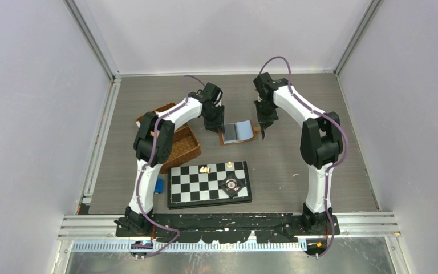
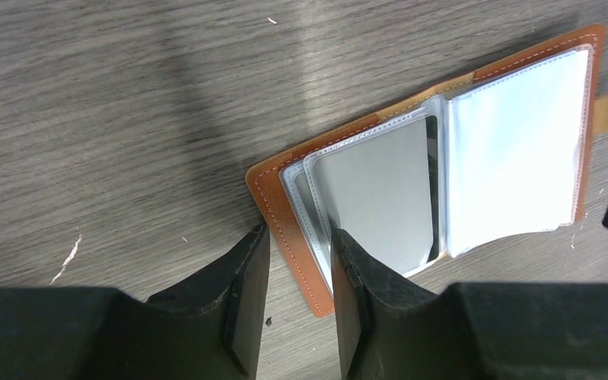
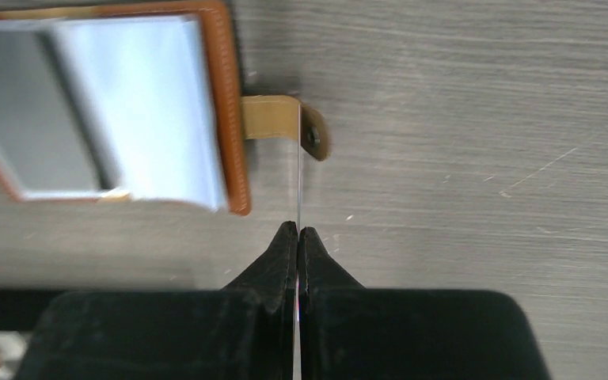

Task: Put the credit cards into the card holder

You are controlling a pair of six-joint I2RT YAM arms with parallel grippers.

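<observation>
An open tan leather card holder (image 2: 281, 210) with clear sleeves lies mid-table; grey cards (image 2: 376, 190) sit in its left sleeves, and a pale blue-white sleeve (image 2: 514, 150) fills the right side. My left gripper is open at the holder's left edge, fingertips either side of it. In the right wrist view my right gripper is shut just below the holder's strap (image 3: 269, 116); a thin upright line runs from its fingertips to the strap.
Wicker baskets (image 1: 185, 149) stand left of the holder. A chessboard (image 1: 194, 188) with a few pieces and a dark square object lies in front, a blue item (image 1: 159, 185) beside it. The table's right part is clear.
</observation>
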